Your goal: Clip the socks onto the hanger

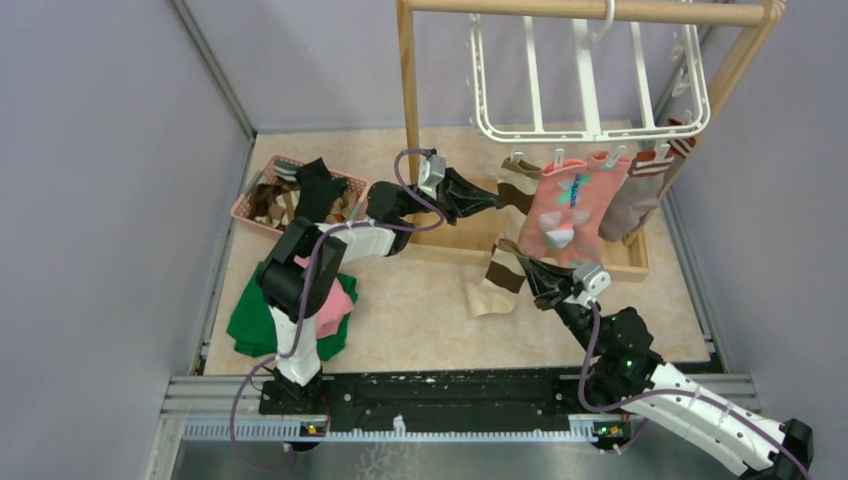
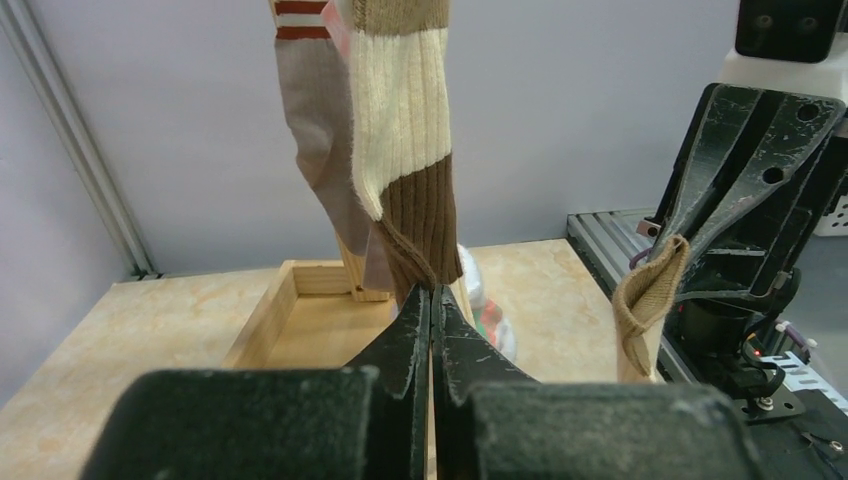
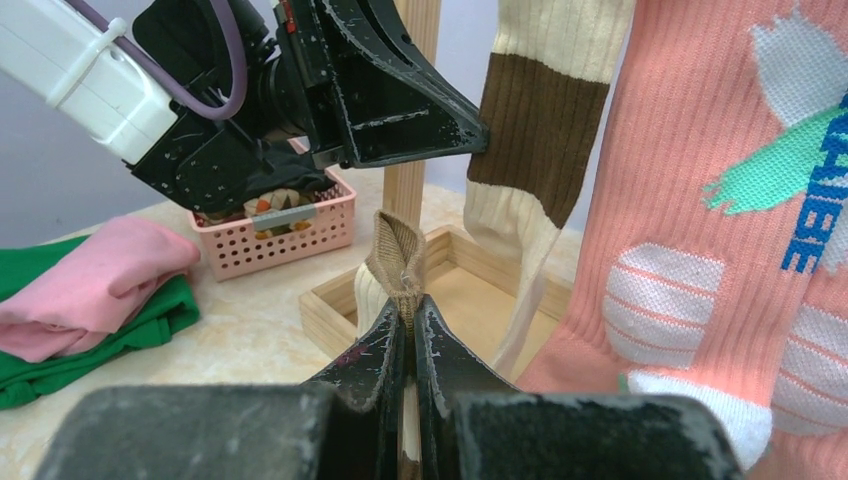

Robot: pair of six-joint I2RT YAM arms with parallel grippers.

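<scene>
A cream-and-brown striped sock (image 1: 518,180) hangs from a clip on the white hanger (image 1: 590,133), left of pink socks (image 1: 566,210) and grey socks (image 1: 635,205). My left gripper is shut at this sock's lower brown part in the left wrist view; whether fabric is between the fingertips is hard to tell. My right gripper is shut on a second striped sock (image 3: 398,262), held by its tan cuff below and in front of the hanging one.
A pink basket (image 3: 280,245) of socks and green and pink cloths (image 3: 90,300) lie at the left. A wooden box (image 1: 450,247) sits under the hanger inside the wooden frame. The front middle of the table is clear.
</scene>
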